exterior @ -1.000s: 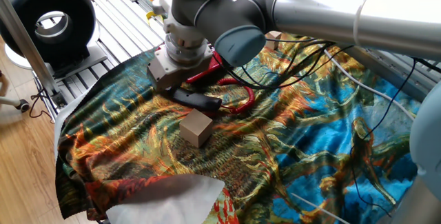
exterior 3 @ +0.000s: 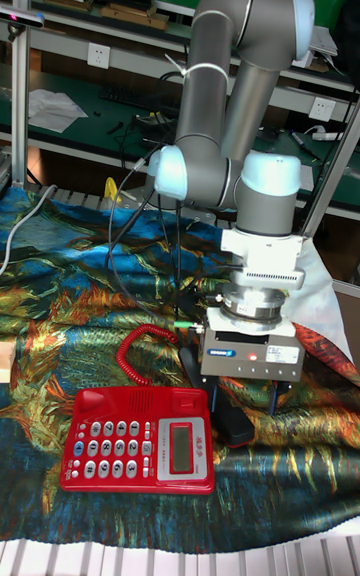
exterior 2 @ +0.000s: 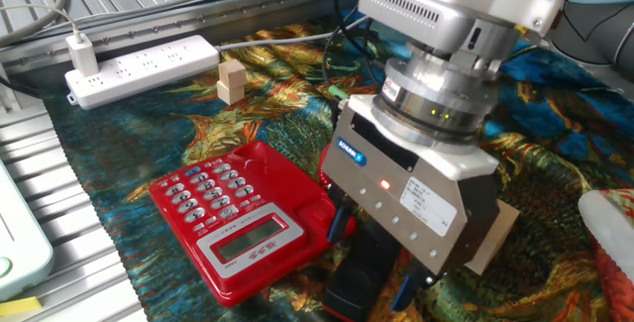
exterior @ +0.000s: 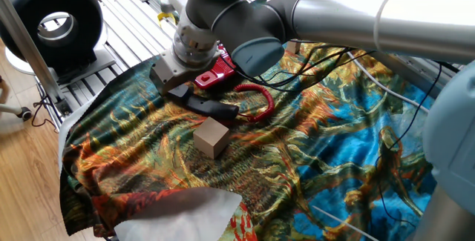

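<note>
A red desk telephone [exterior 2: 248, 223] with silver keys and a small display lies on the patterned cloth. Its black handset [exterior 3: 230, 421] is off the base, lying beside it on the cloth with a red coiled cord [exterior: 261, 113] trailing from it. Over the handset, my gripper [exterior 3: 243, 412] points downward with its fingers [exterior 2: 341, 221] spread wide apart. From exterior view 2, the black handset [exterior 2: 363, 270] appears in or just below the gap; whether either finger touches it I cannot tell. In exterior view 1 the gripper body hides the fingertips.
A wooden block [exterior: 211, 138] stands near the handset; smaller wooden blocks [exterior 2: 231, 82] are by a white power strip [exterior 2: 149, 72]. Loose cables [exterior: 297, 85] hang under the arm. Open cloth [exterior: 282, 174] spreads beyond the block.
In exterior view 1 my gripper has moved slightly left, toward the handset's far end, uncovering more of the red phone. Handset and block have not moved.
</note>
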